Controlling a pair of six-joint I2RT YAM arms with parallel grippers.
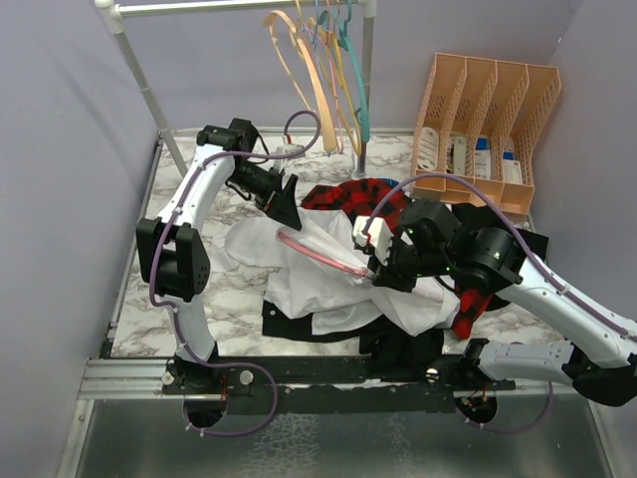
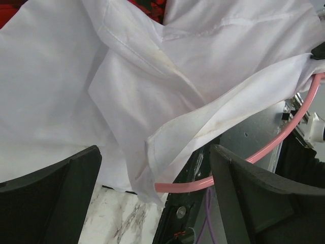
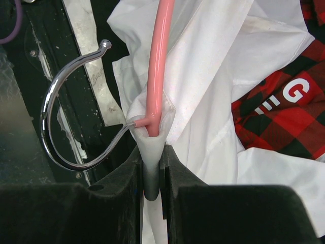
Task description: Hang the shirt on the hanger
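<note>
The white shirt (image 1: 318, 289) lies bunched over the table, with part of it lifted and draped along the pink hanger (image 1: 318, 256). My right gripper is shut on the hanger's middle by its metal hook (image 3: 46, 114), with white cloth pinched there too. In the left wrist view the hanger's free end (image 2: 175, 187) meets the shirt's edge (image 2: 152, 168), and cloth hides its tip. My left gripper is open, its fingers (image 2: 84, 173) standing on either side of that end. Whether they touch the cloth cannot be seen.
Several hangers (image 1: 343, 80) dangle from a white rack (image 1: 239, 8) at the back. A beige divided organizer (image 1: 458, 100) stands back right. Red-and-black checked cloth (image 1: 343, 196) and black cloth (image 1: 289, 324) lie around the shirt. Bare marble tabletop (image 1: 234, 314) shows front left.
</note>
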